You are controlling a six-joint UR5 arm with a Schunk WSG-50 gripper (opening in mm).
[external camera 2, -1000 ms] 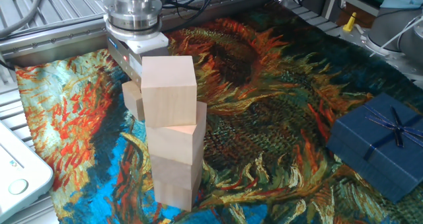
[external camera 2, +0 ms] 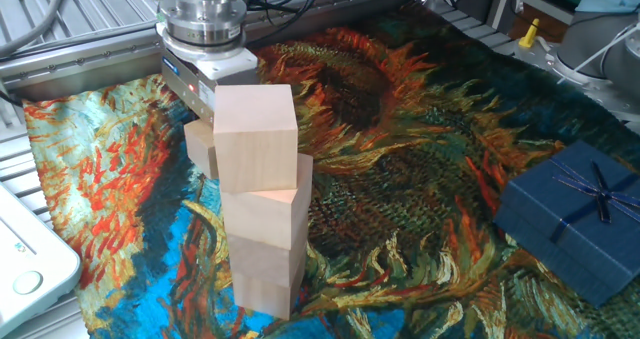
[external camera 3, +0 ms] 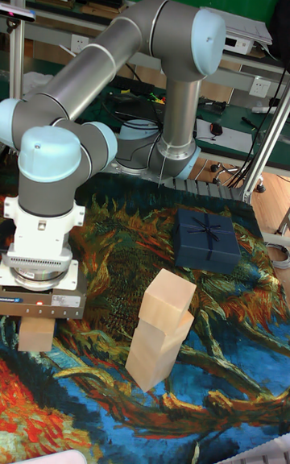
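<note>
A loose wooden block (external camera 2: 201,148) shows behind the stack in exterior view 2. In exterior view 3 the same block (external camera 3: 36,334) is directly beneath my flat, wide gripper (external camera 3: 39,318), against its underside. The gripper appears to hold it, though no separate fingers show and the contact is partly hidden. A tower of pale wooden blocks (external camera 2: 256,154) stands upright in front of the gripper in exterior view 2, its blocks turned unevenly; in exterior view 3 the tower (external camera 3: 163,326) is to the gripper's right, apart from it.
A dark blue gift box (external camera 2: 570,219) with a ribbon sits at the right of the painted cloth (external camera 2: 400,209). A white device (external camera 2: 30,249) is at the left edge. Clear cloth lies between tower and box.
The gripper has turned slightly and shifted a little in exterior view 2. The block beneath it has moved slightly with it. Tower and blue box are unchanged.
</note>
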